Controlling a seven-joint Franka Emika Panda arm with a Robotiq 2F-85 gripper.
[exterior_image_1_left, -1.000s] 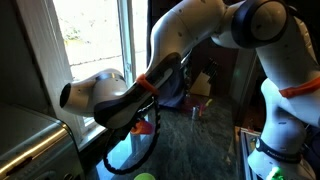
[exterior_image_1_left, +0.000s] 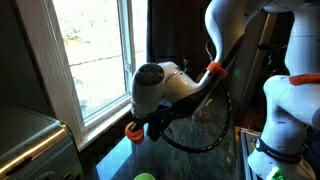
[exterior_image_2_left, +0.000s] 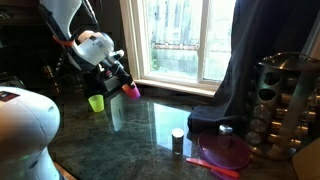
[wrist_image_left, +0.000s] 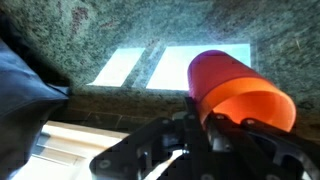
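A pink cup (wrist_image_left: 225, 72), orange inside, has its rim between the fingers of my gripper, which is shut on it. In the wrist view its open mouth faces the camera. Exterior view 2 shows the pink cup (exterior_image_2_left: 131, 91) tilted at the end of the arm, near the window side of the counter. The same cup looks orange (exterior_image_1_left: 134, 133) in exterior view 1, just below the wrist. A green cup (exterior_image_2_left: 96, 103) stands to the left of it in exterior view 2; only the top of the green cup (exterior_image_1_left: 145, 177) shows at the lower edge of exterior view 1.
The dark counter (exterior_image_2_left: 140, 135) has clear room in the middle. A canister (exterior_image_2_left: 177, 141), a purple plate (exterior_image_2_left: 222, 151), a red utensil (exterior_image_2_left: 213, 168) and a metal rack (exterior_image_2_left: 268, 105) stand to the right. The window (exterior_image_2_left: 185, 40) and a dark curtain (exterior_image_2_left: 240, 55) border the back.
The wrist has swung rightward and turned in exterior view 1. The cup, partly hidden behind the arm a second ago, now shows below the gripper.
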